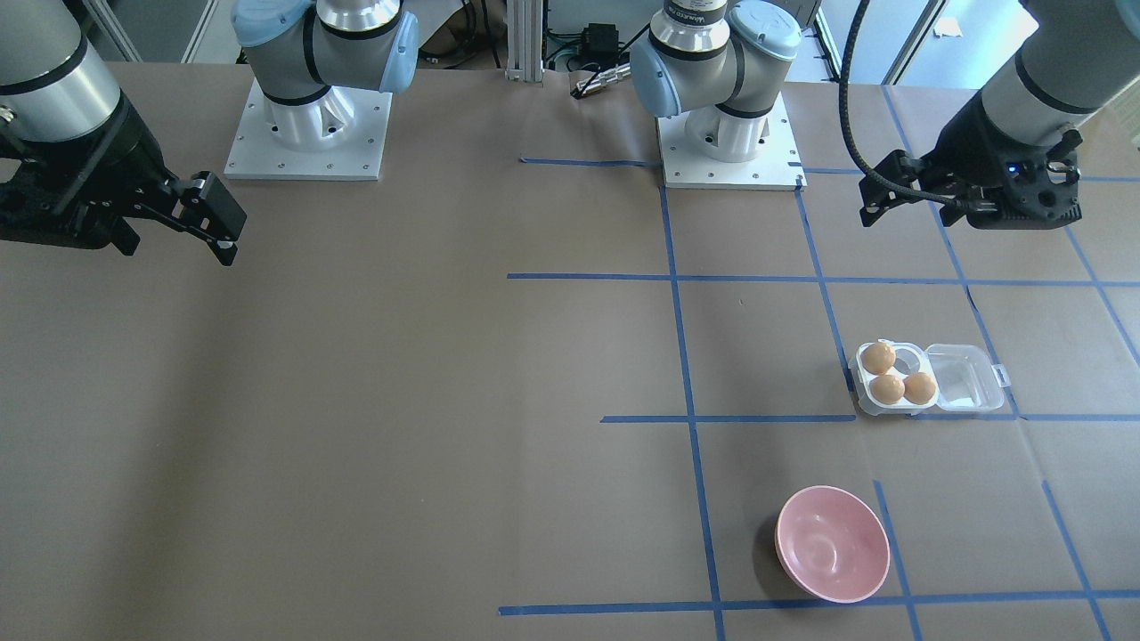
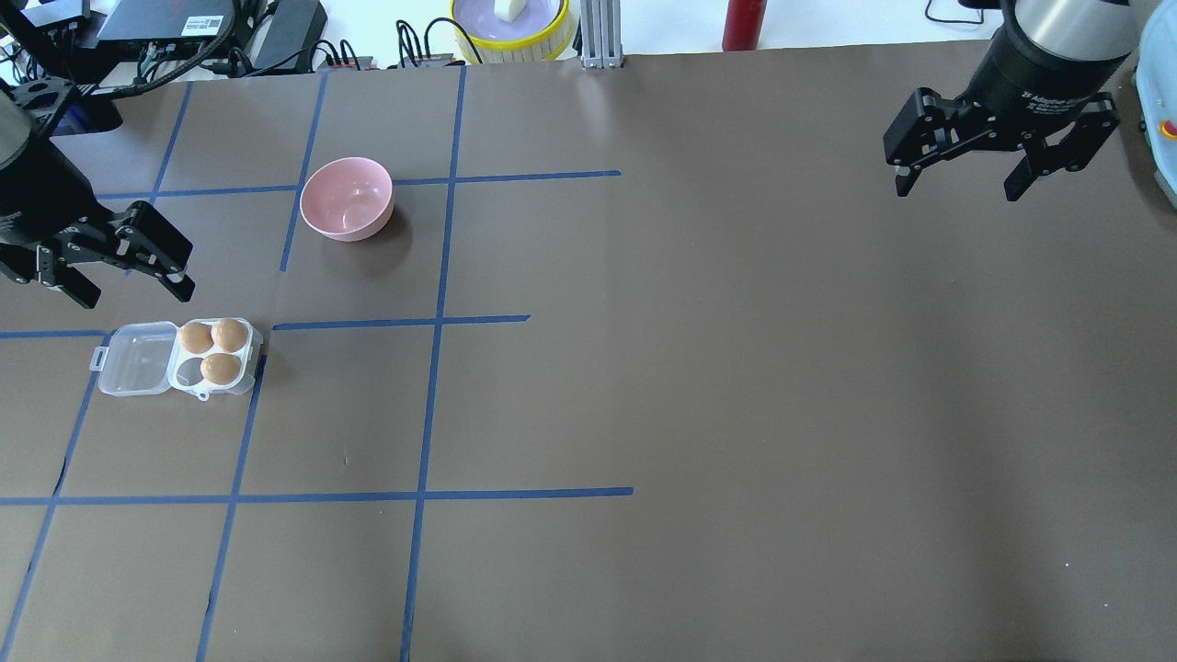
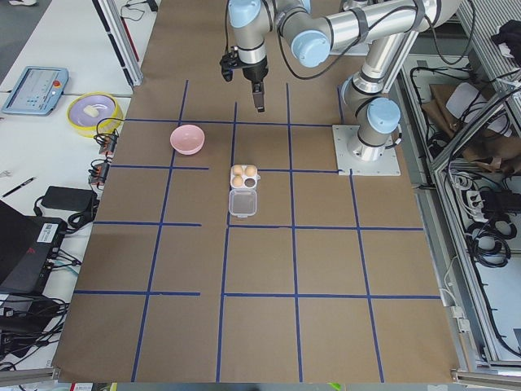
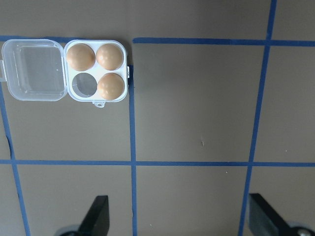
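Observation:
A clear plastic egg carton (image 1: 895, 377) lies open on the taped table, holding brown eggs (image 4: 110, 86) in three cups, one cup empty; its empty lid (image 4: 37, 70) points away from the eggs. A pink bowl (image 1: 831, 543) stands apart from it. My gripper hangs above the table near the carton, its fingers wide open with nothing between them; the carton is in the upper left of the wrist view.
A second arm's gripper (image 2: 982, 154) hangs at the other side, at top right of the top view. The table (image 2: 772, 386) is otherwise bare, with wide free room and blue tape lines.

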